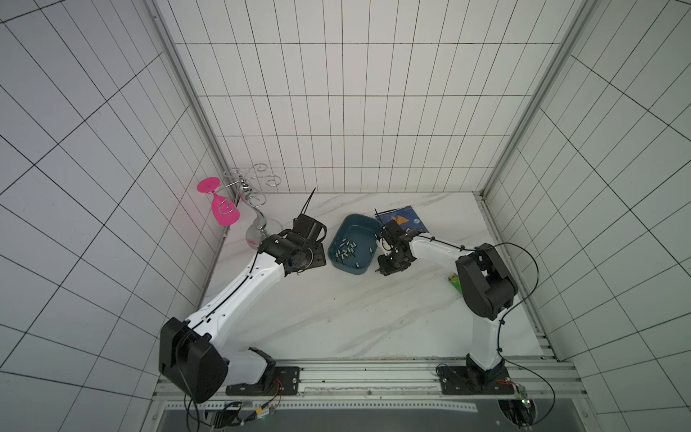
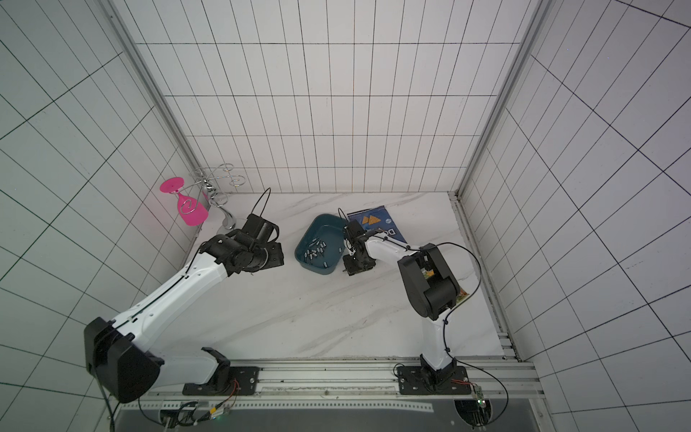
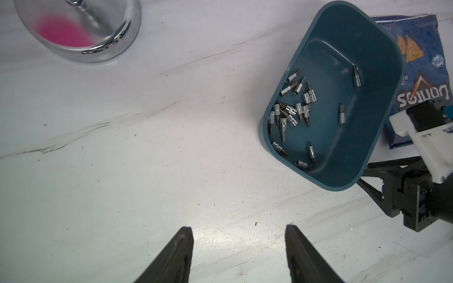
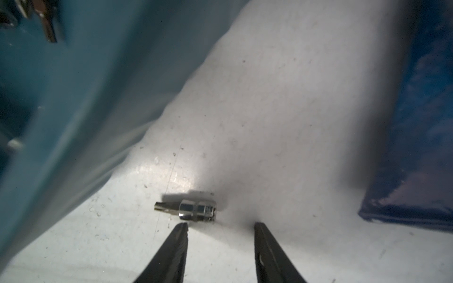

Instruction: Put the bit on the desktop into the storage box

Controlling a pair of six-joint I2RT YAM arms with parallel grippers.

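On the white desktop lies a small silver bit, seen in the right wrist view, its narrow tip pointing left. My right gripper is low over the desk with its fingers apart; the bit lies just beyond the left fingertip, and nothing is between the fingers. Just left of the bit stands the teal storage box, holding several bits, mostly at its left side. Left of the box, my left gripper stands open above bare desk, with nothing between its fingers.
A blue Doritos bag lies right of the box, close to the right gripper. A metal rack with a pink glass stands at the back left. A green object is partly hidden by the right arm. The front desktop is clear.
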